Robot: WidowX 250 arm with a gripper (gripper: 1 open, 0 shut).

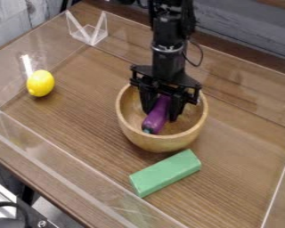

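Observation:
My black gripper [166, 94] reaches down from the top centre into a tan bowl [171, 135] in the middle of the table, shut on a purple object [155, 120]. The purple object is tilted, its lower end inside the bowl and its upper part partly hidden by the fingers.
A yellow egg-shaped object [40, 83] lies at the left. A green block [166, 173] lies in front of the bowl. A clear wire-like holder [88, 27] stands at the back left. The wooden table [240, 160] is bare on the right.

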